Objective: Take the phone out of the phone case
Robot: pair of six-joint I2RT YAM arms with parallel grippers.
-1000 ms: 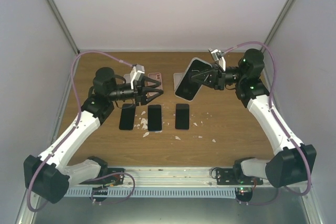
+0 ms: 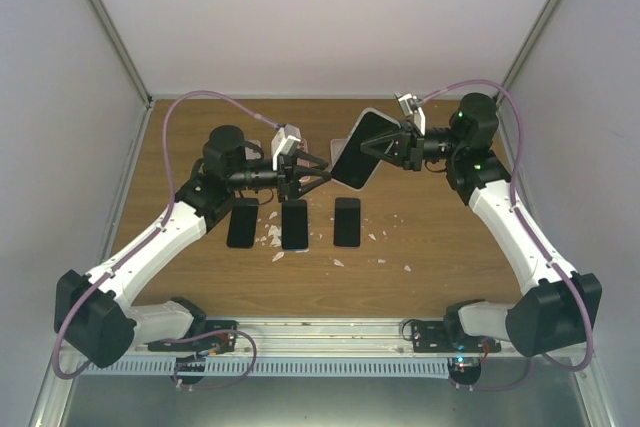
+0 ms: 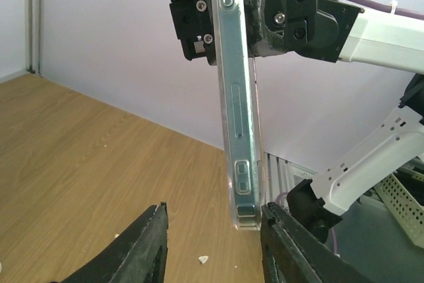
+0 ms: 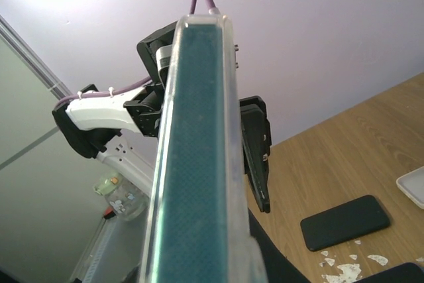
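Note:
A dark phone (image 2: 366, 149) in a clear case hangs tilted above the table, my right gripper (image 2: 378, 144) shut on its upper right edge. In the right wrist view the teal side of the phone (image 4: 195, 144) runs edge-on inside the clear case rim (image 4: 232, 144). My left gripper (image 2: 326, 168) is open at the lower left corner of the phone. Seen from the left wrist, the lower end of the phone's metal side (image 3: 240, 130) comes down near the right-hand finger (image 3: 281, 240); whether they touch I cannot tell.
Three dark phones lie in a row on the table: left (image 2: 242, 224), middle (image 2: 294, 225) and right (image 2: 347, 222). White scraps (image 2: 274, 235) are scattered around them. Empty cases lie behind, partly covered by the left arm. The table's front right is mostly clear.
My left gripper has moved right, from apart from the phone to its lower left corner. The right gripper and the phone have shifted only slightly.

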